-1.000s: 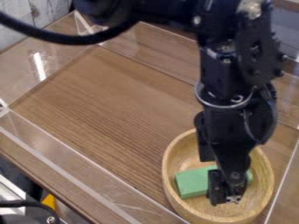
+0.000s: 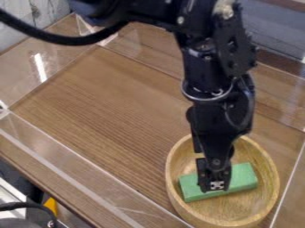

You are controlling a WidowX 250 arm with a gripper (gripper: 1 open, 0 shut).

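A green rectangular block point(image 2: 237, 178) lies in a round light wooden bowl point(image 2: 180, 204) at the lower right. My black gripper point(image 2: 215, 178) hangs pointing down into the bowl, directly over the block, its lower tips overlapping the block in this view. The fingers are seen nearly side-on, so whether anything is between them is hard to make out; whether they touch the block is unclear.
The wooden table point(image 2: 95, 125) is clear to the left and behind the bowl, with clear panels along its edges. A dark gap with a small yellow item and black cable sits at the lower left.
My gripper and arm have moved left and turned, now appearing narrower over the bowl. The block looks about where it was.
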